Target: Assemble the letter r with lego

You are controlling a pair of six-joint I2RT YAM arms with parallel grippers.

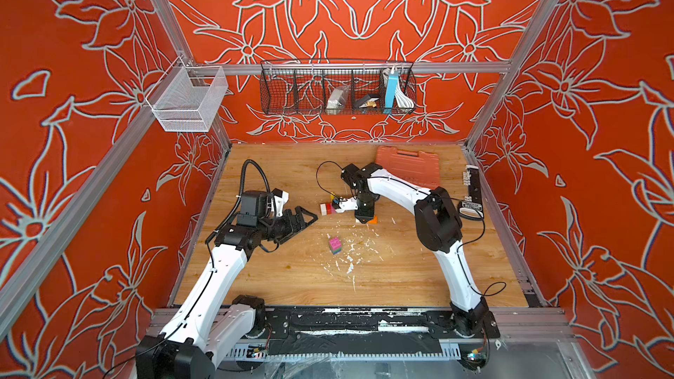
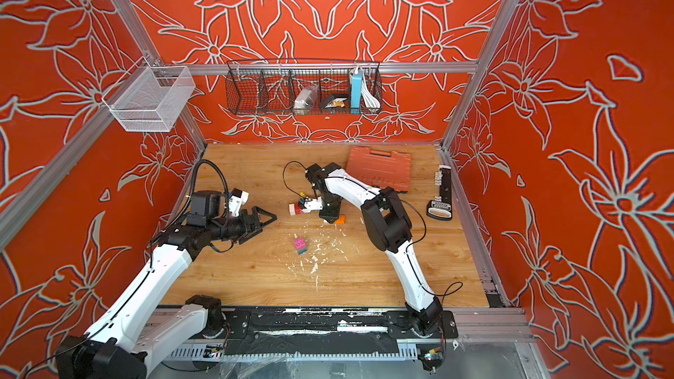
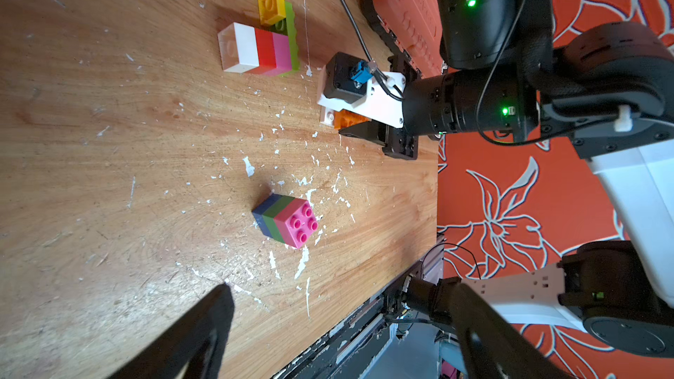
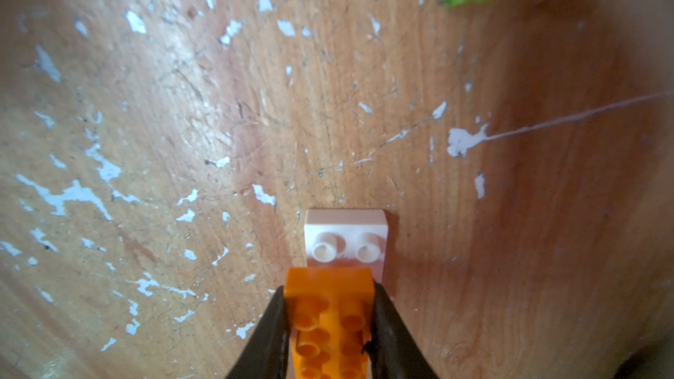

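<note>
In the right wrist view, my right gripper is shut on an orange brick, right over a pale brick; whether the two are joined I cannot tell. On the table lies a row of white, red and pink bricks, with a green brick and a yellow brick at its end. A separate stack of blue, green and pink bricks lies nearer the front. My left gripper hangs left of these, fingers parted and nothing between them.
A red-orange case lies at the back right of the table. White scuff marks cover the middle. Bare wood extends at the front right. A wire basket hangs on the back wall.
</note>
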